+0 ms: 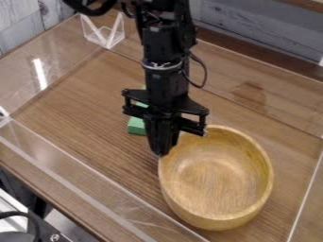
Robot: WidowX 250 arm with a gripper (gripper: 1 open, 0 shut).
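The black robot arm hangs from the top centre, its gripper [163,146] low at the middle, by the upper left rim of a beige oval bowl [214,176]. The gripper looks shut, though the dark fingers make it hard to see what, if anything, is between them. A green object [136,125] lies just behind and left of the gripper, partly hidden by it.
A wooden table [70,113] surrounds them, with free room at the left and behind to the right. A clear container [106,26] stands at the top left. A dark cable [19,227] shows at the lower left corner.
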